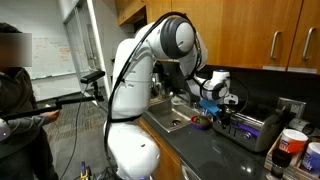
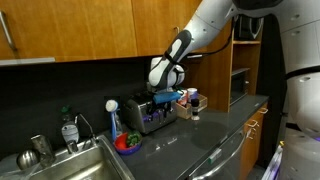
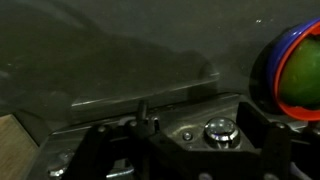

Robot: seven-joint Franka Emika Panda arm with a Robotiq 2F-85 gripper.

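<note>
My gripper [image 1: 224, 117] is low over the counter at the sink-side end of a long black and metal appliance [image 1: 246, 130], which looks like a toaster. Two dark fingers reach up from the bottom of the wrist view, standing apart. Between them shows a round chrome knob [image 3: 221, 130] on the appliance; no held object can be made out. Whether the fingers touch the knob is not clear. Beside the appliance sit nested red and blue bowls [image 3: 283, 62] with a green item [image 3: 304, 76] inside. The arm hides part of the appliance in the second exterior view.
The sink [image 2: 82, 163] lies on the far side of the bowls, with a soap bottle [image 2: 70, 132] behind it. Cups and a wooden box [image 1: 290, 155] stand at the appliance's other end. Bare dark counter [image 1: 205, 150] stretches in front.
</note>
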